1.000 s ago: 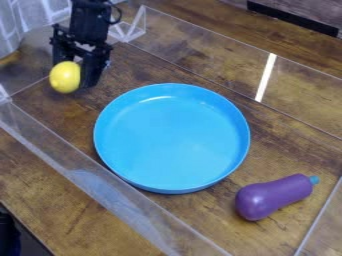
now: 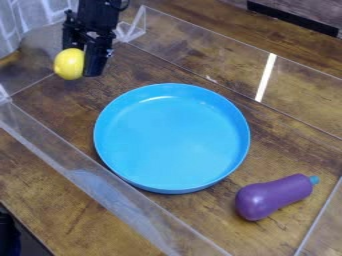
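Note:
My black gripper [image 2: 88, 45] is at the upper left, shut on a yellow object [image 2: 70, 64], oval and glossy, which hangs at its tips. A blue round plate [image 2: 171, 138] lies in the middle of the wooden surface. A purple eggplant [image 2: 271, 197] with a teal stem lies at the lower right.
Clear plastic walls run along the left and lower left of the wooden surface. The area to the upper right of the plate is bare, apart from a thin white strip [image 2: 266, 78].
My gripper and the yellow object have risen in the view, the object also shifting slightly right. The plate and eggplant have not moved.

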